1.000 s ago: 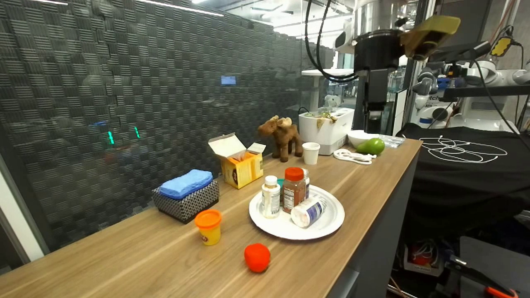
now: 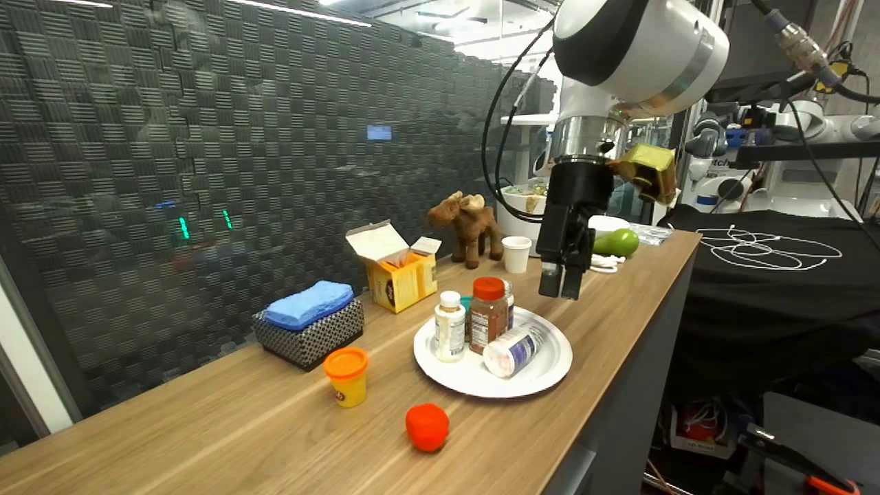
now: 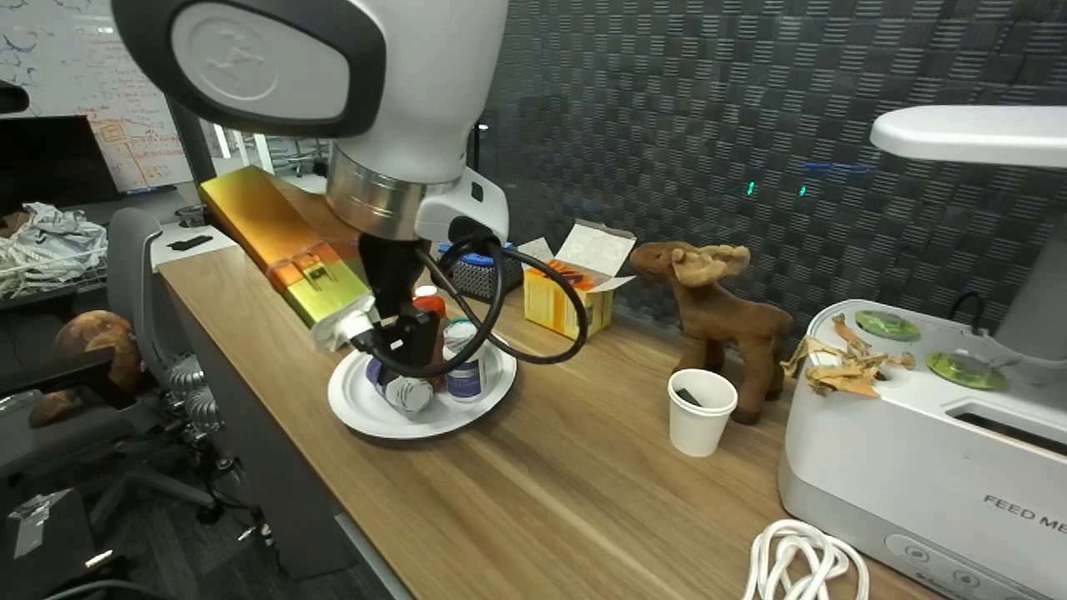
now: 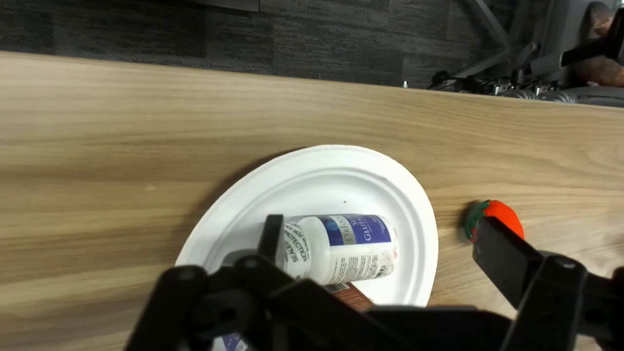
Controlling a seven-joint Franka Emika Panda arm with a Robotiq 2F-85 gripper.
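Observation:
A white bottle with a blue label (image 2: 515, 352) lies on its side on the white plate (image 2: 540, 378). Upright behind it on the plate are a red-lidded jar (image 2: 488, 317), a white-capped bottle (image 2: 449, 328) and a blue-and-white bottle (image 3: 465, 378). My gripper (image 2: 561, 289) points down above the plate's far side. In the wrist view, its fingers (image 4: 270, 237) are spread wide, with the lying bottle (image 4: 357, 248) seen below the gap. Nothing is held. The gripper's base hides much of the upright containers there.
A red tomato (image 2: 427, 429) and an orange-lidded tub (image 2: 346, 379) stand near the plate. Behind are a yellow box (image 2: 404, 280), a toy moose (image 3: 720, 310), a paper cup (image 3: 700, 410) and a white planter (image 3: 870, 480). The counter's front edge is close to the plate.
The arm has come down and over toward the plate, from high above the far end of the counter. The plate and the things on it have not moved.

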